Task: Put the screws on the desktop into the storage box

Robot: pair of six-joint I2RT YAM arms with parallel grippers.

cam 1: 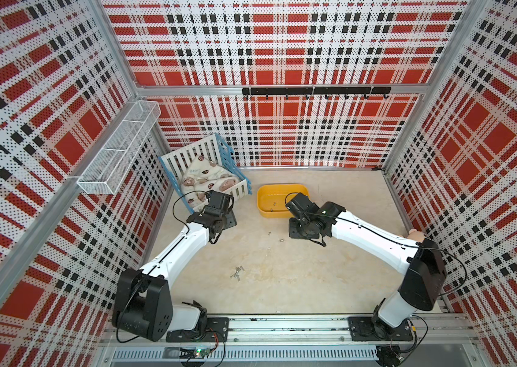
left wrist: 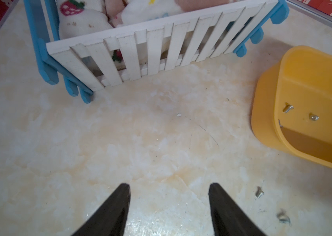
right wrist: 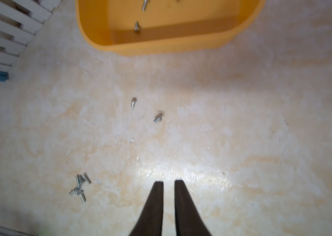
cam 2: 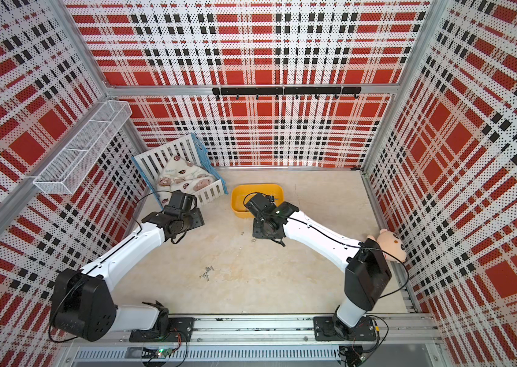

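Observation:
The yellow storage box (cam 1: pixel 283 213) stands at the back centre with several screws inside. In front of it lie a loose screw (right wrist: pixel 133 102) and another screw (right wrist: pixel 158 118); a small pile of screws (right wrist: pixel 78 184) lies toward the front left. My left gripper (cam 1: pixel 223 223) hangs over the left side, open and empty. My right gripper (cam 1: pixel 304 229) is above the table in front of the box, its fingers close together; whether anything is between the tips is hard to see.
A toy crib (left wrist: pixel 154 51) with plush cloth stands at the back left. A plush doll (cam 2: pixel 391 243) sits at the right wall, partly behind my right arm. A wire basket (cam 1: pixel 117 146) hangs on the left wall. The right of the table is mostly clear.

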